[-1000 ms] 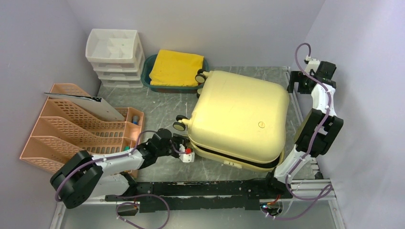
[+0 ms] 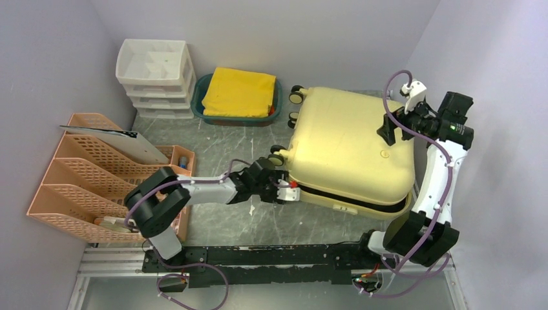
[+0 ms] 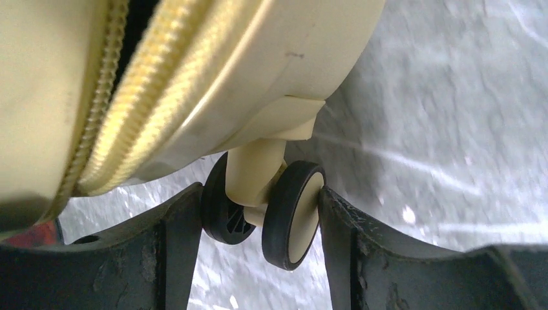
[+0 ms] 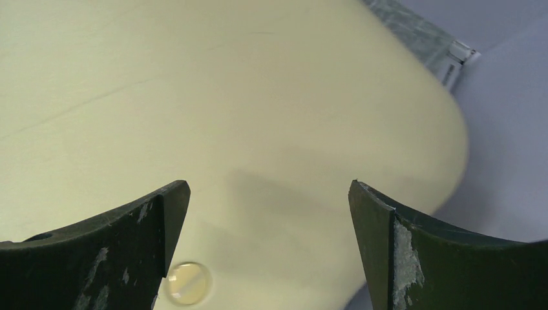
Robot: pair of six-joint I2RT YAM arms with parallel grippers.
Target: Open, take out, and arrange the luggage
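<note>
A large pale-yellow suitcase (image 2: 352, 142) lies flat on the grey floor, its front seam showing a dark gap and a handle (image 2: 345, 208) on that side. Down at its near-left corner, my left gripper (image 2: 279, 184) has its fingers on either side of a twin wheel (image 3: 300, 216); both fingertips appear to touch the black tyres. The open zipper edge (image 3: 145, 77) runs above them. Over the lid's right part stands my right gripper, open and empty, with a round badge (image 4: 189, 283) near its left finger.
A green basin (image 2: 200, 111) with yellow cloth (image 2: 239, 92) and white drawers (image 2: 156, 72) stand at the back left. An orange divided rack (image 2: 64, 145) fills the left side. The right wall is close beside the suitcase.
The suitcase has shifted right and slightly back, and my left gripper has moved right with its corner. My right gripper has come forward and left, over the lid.
</note>
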